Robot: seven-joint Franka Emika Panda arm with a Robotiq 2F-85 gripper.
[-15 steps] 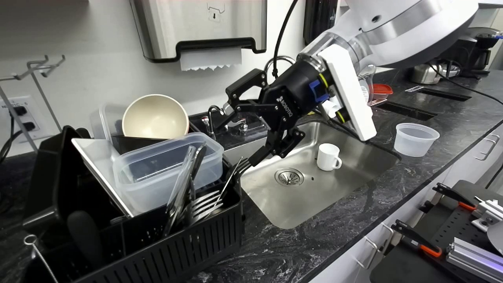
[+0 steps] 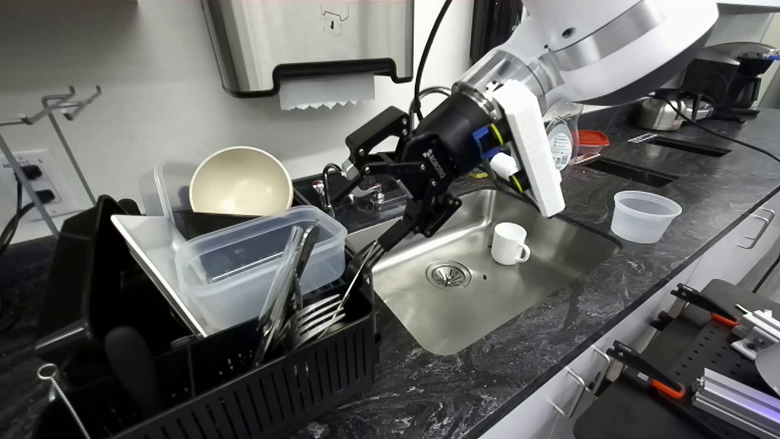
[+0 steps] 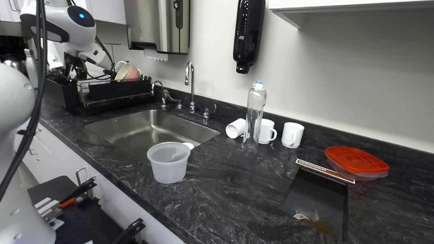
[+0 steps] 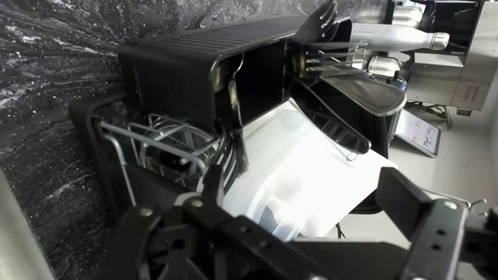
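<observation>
My gripper is open at the sink-side end of the black dish rack, with its lower finger close to the utensils. In the wrist view its two fingers stand wide apart, with no object clearly held between them. Beyond them lie a translucent plastic tub and a bright white dish, partly washed out by glare. Forks and knives stand upright in the rack's front holder. A cream bowl rests at the back of the rack. Whether the lower fingertip touches any utensil is unclear.
A white mug stands in the steel sink. The clear round tub sits on the counter beyond it. Several mugs and a clear bottle are near the wall. The front counter right of the sink is mostly free.
My gripper has shifted slightly left toward the dish rack, its lower finger now nearer the utensils. It remains open. The dishes and the mug have not moved.
</observation>
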